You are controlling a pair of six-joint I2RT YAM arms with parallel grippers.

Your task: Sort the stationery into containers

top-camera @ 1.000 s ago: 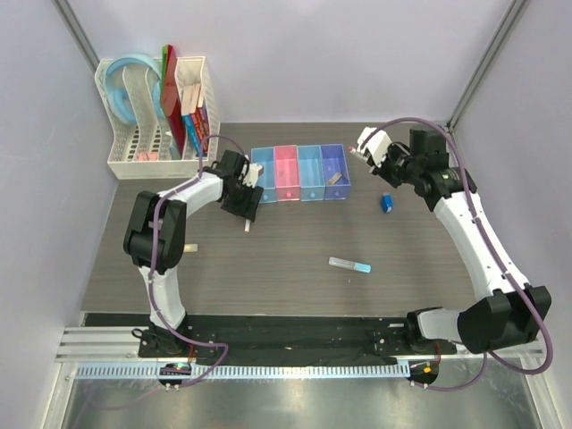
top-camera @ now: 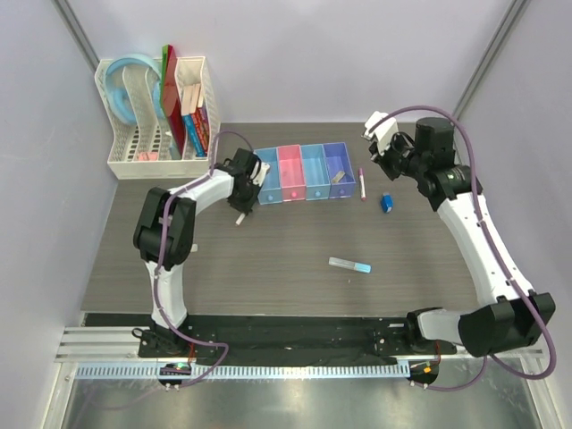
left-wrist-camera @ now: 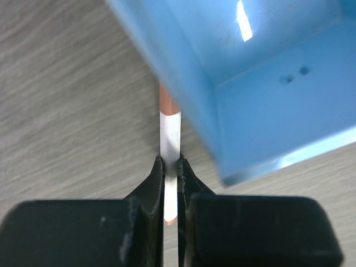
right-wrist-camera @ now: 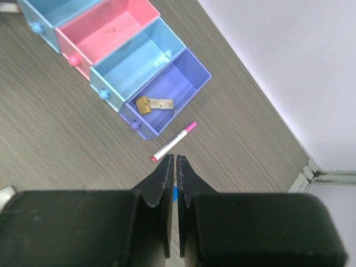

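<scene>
My left gripper is shut on a white-and-orange marker lying along the near left side of the leftmost blue bin. Four bins stand in a row: blue, pink, light blue and purple, which holds small tan and pale blocks. A pink-capped marker lies on the table right of the bins. My right gripper hangs above that area, fingertips close together, nothing visible between them. A blue object and a clear-and-blue tube also lie on the table.
A white rack with books and blue headphones stands at the back left. A small pale item lies near my left arm. The middle front of the table is mostly clear.
My left gripper has shifted slightly toward the back beside the blue bin. The pink-capped marker, up at the right gripper a second ago, now lies on the table; that gripper has moved up, away from it.
</scene>
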